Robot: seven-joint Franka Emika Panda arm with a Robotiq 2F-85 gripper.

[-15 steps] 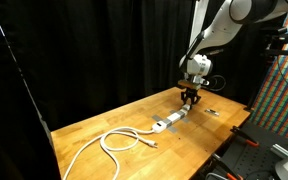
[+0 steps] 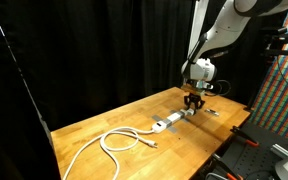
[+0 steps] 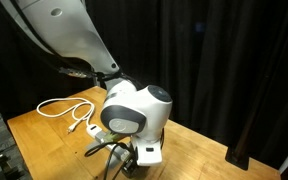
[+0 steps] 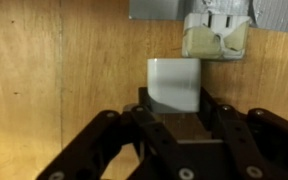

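Observation:
My gripper is shut on a small pale block-like piece (image 4: 174, 80), which has a smooth grey-white face in the wrist view. Just beyond that piece is the end of a white power strip (image 4: 215, 40); whether the two touch I cannot tell. In exterior view 1 the strip (image 2: 169, 122) lies on the wooden table, and my gripper (image 2: 193, 101) is low over its far right end. The arm's white wrist housing (image 3: 136, 110) hides the held piece in exterior view 2.
Silver tape (image 4: 278, 13) holds the strip to the table. Its white cord (image 2: 108, 146) loops across the left of the table. Some small items (image 2: 211, 112) lie to the gripper's right. Bare wood (image 2: 189, 148) is clear at the front.
My gripper has shifted slightly to the right and lower in exterior view 1. The strip and its cord have stayed in place.

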